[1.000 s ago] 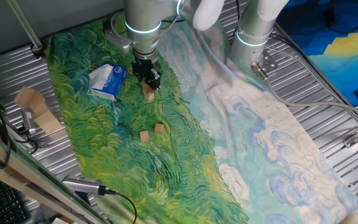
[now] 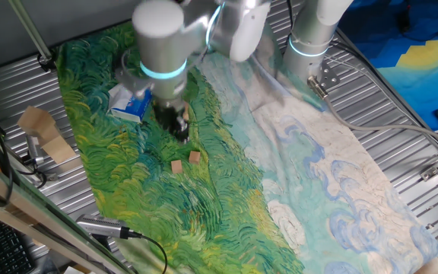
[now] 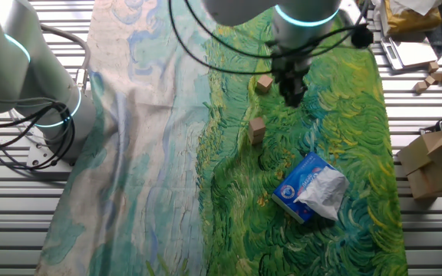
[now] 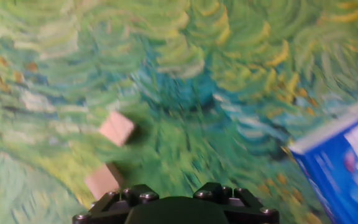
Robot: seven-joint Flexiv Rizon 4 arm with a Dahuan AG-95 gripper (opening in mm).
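Note:
Two small wooden cubes lie apart on the green side of the painted cloth: a left cube (image 2: 176,166) and a right cube (image 2: 195,157). The wrist view shows a pinkish cube (image 4: 117,128) and another cube (image 4: 104,180) near the left finger. A short stack of wooden blocks (image 3: 257,130) stands upright on the cloth; in exterior view 1 the arm mostly hides it. My gripper (image 2: 179,135) hovers above the cloth, between the stack and the loose cubes. In the wrist view the gripper has its fingers spread, with nothing visible between them.
A blue tissue pack (image 3: 301,188) with a white tissue lies near the stack. An open cardboard box (image 2: 46,133) and a camera-like device (image 2: 101,227) sit beyond the cloth's edge. The pale half of the cloth (image 3: 140,153) is clear.
From just above the stack, my gripper has moved away, leftward and toward the loose cubes in exterior view 1. Both loose cubes and the tissue pack have stayed put.

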